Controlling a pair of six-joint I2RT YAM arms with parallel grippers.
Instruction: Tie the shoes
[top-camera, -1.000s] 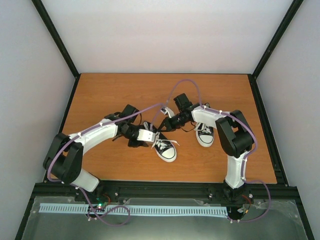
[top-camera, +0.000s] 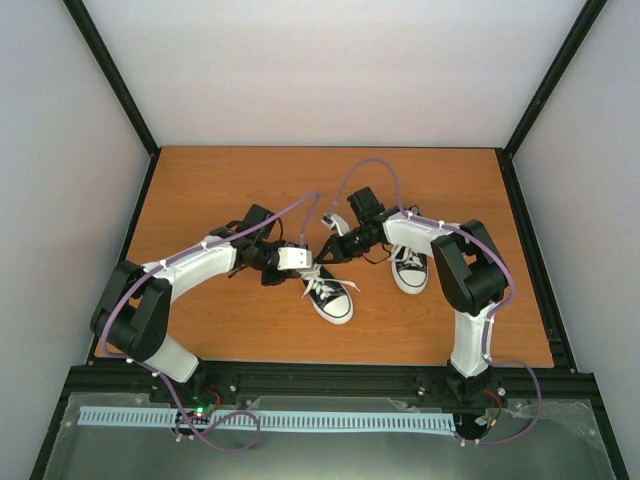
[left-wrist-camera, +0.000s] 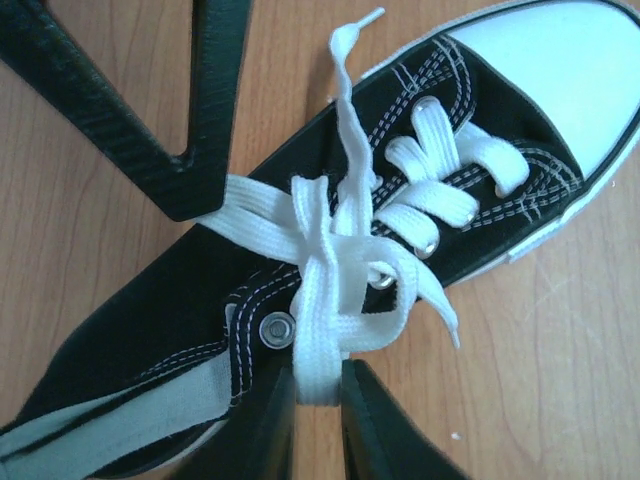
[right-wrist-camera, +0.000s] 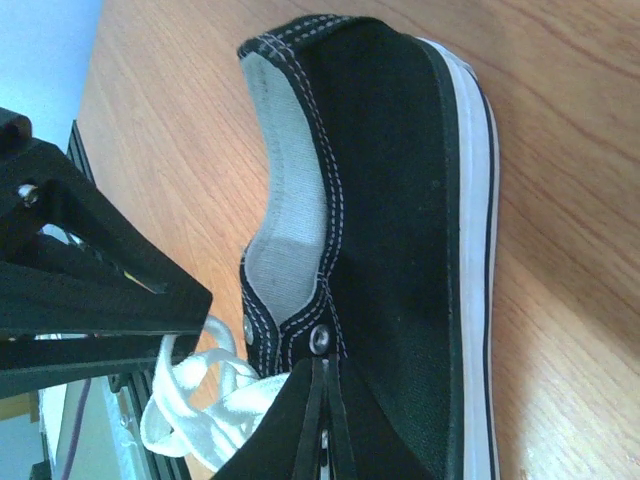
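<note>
A black-and-white sneaker (top-camera: 331, 298) with loose white laces stands at the middle of the table. My left gripper is over its lacing. Its fingertips (left-wrist-camera: 366, 410) stand apart, with a folded white lace (left-wrist-camera: 318, 335) in the gap; whether they press on it is unclear. Beside the shoe opening, my right gripper is shut; in the left wrist view its tip pinches lace strands (left-wrist-camera: 250, 205) at the shoe's side. A lace loop (right-wrist-camera: 175, 385) crosses the left gripper's tip in the right wrist view.
A second sneaker (top-camera: 409, 272) sits to the right, partly under the right arm. Both arms meet closely over the first shoe. The wooden table (top-camera: 250, 330) is bare at its front and back.
My left gripper is now slightly higher in the top view. The right arm and both shoes have stayed put.
</note>
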